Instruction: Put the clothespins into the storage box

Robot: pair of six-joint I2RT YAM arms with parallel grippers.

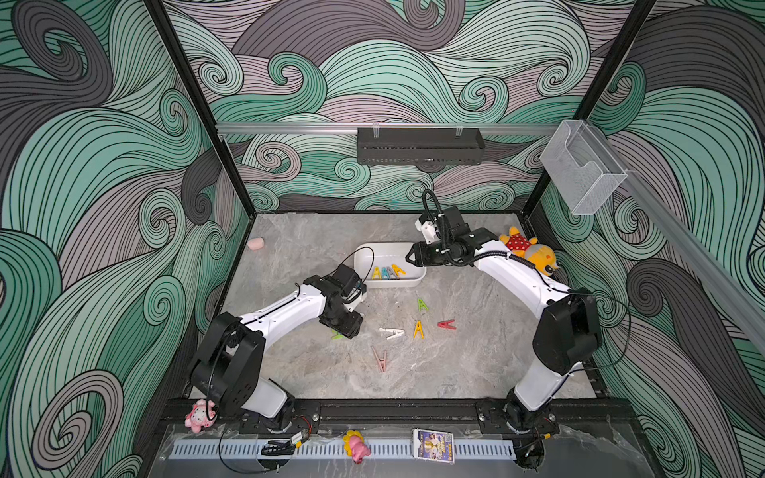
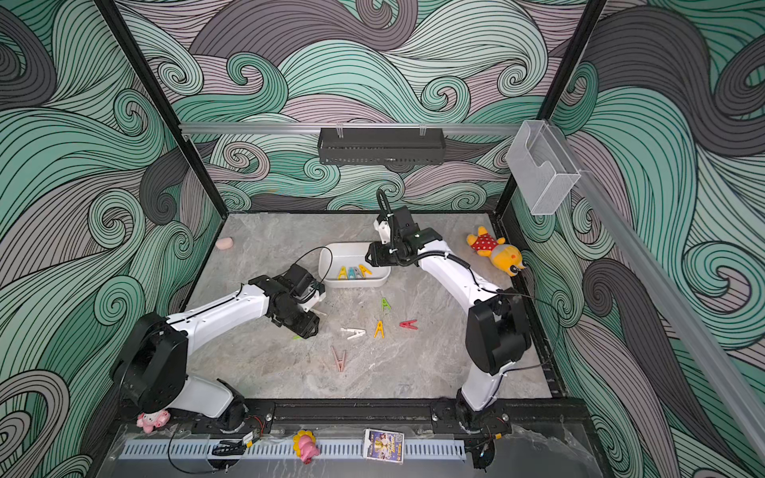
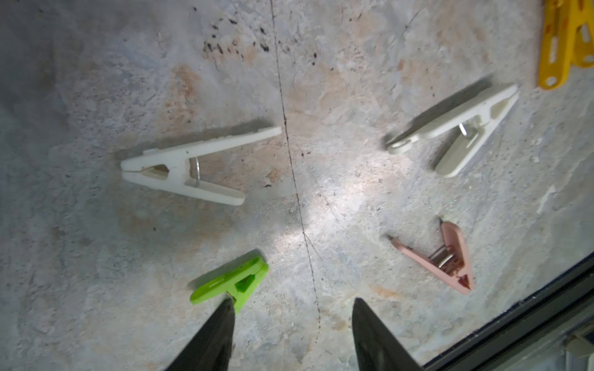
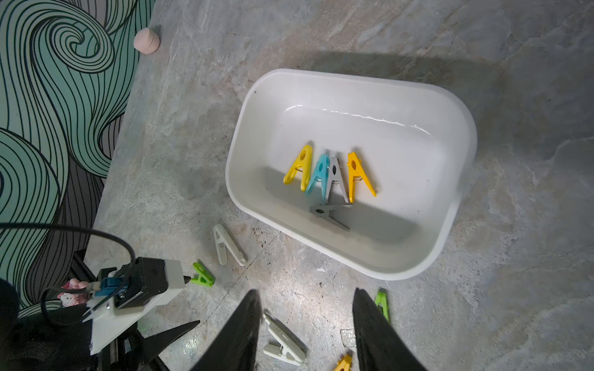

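The white storage box (image 4: 458, 185) holds several clothespins, among them a yellow one (image 4: 300, 167) and an orange one (image 4: 359, 176). My right gripper is over the box's right end in the top views, open and empty. On the left of the table, my left gripper stands open above a light green clothespin (image 3: 238, 281), nothing between its fingers. Loose around it lie two white clothespins (image 3: 185, 167) (image 3: 461, 126) and a pink one (image 3: 445, 256). To the right lie a second green clothespin (image 1: 422, 304), an orange-yellow one (image 1: 418, 329) and a red one (image 1: 447, 324).
A plush toy (image 1: 530, 251) sits at the table's back right, partly behind the right arm in the top left view. A small pink object (image 1: 255, 243) lies at the back left. The front right of the table is bare.
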